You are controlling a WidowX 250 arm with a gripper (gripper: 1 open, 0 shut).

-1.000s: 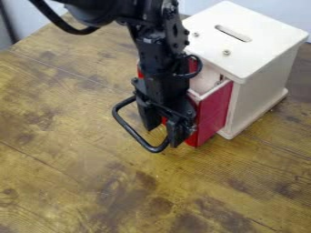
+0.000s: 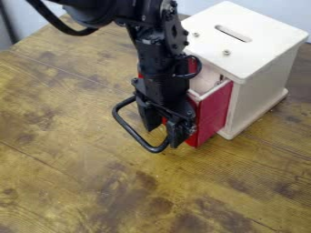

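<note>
A pale wooden box with a slot in its lid and a red front panel stands at the right. My black gripper is low at the box's front, overlapping the red panel, with the arm coming down from the top. Its body hides part of the box's front and whatever may be between its fingers; whether it is open or shut is unclear.
The wooden table is clear to the left and in front of the box. A pale wall edge shows at the top left and behind the box.
</note>
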